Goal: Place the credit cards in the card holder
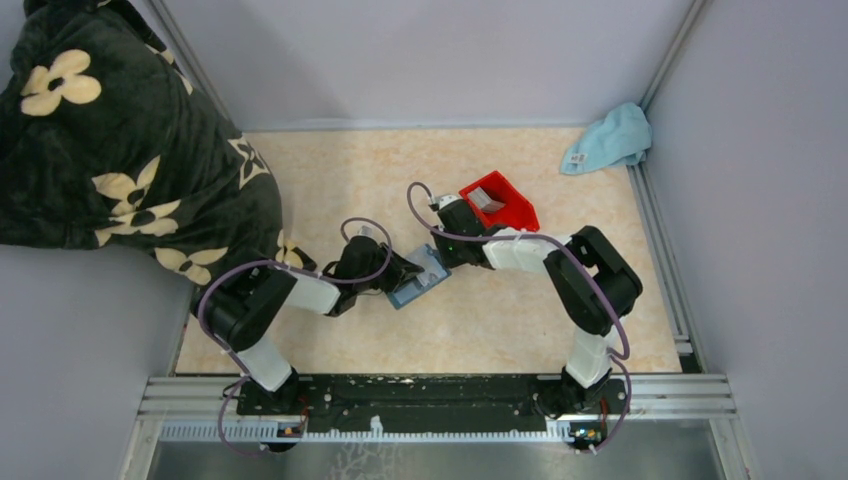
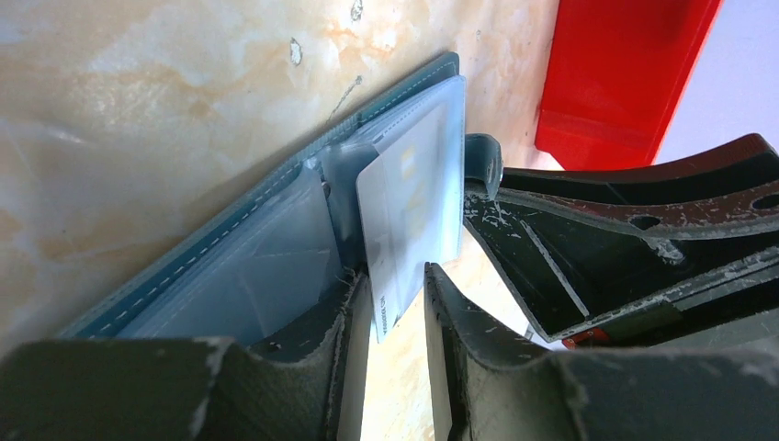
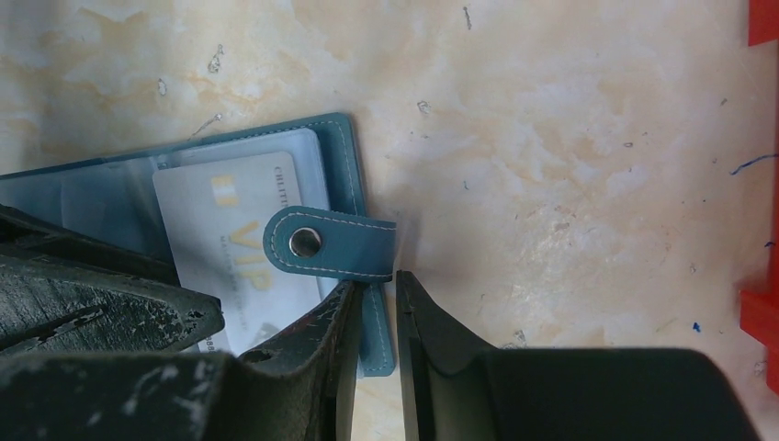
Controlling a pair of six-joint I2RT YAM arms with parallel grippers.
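The blue card holder (image 1: 405, 294) lies unfolded on the table between both grippers. A white VIP card (image 3: 234, 202) rests at its right-hand clear pocket, largely within the sleeve, partly under the snap strap (image 3: 329, 243). In the left wrist view the near edge of the card (image 2: 409, 202) stands slightly raised at the pocket's mouth. My left gripper is open narrowly, its fingertips just behind that edge. At the holder's right end, my right gripper is slightly open around the holder's edge by its strap. The left finger (image 3: 156, 312) hides the card's lower left part.
A red box (image 1: 517, 213) with pale cards (image 1: 486, 199) inside stands behind the right gripper. A light blue cloth (image 1: 612, 140) lies at the back right, and a dark floral blanket (image 1: 130, 150) covers the left side. The front table area is bare.
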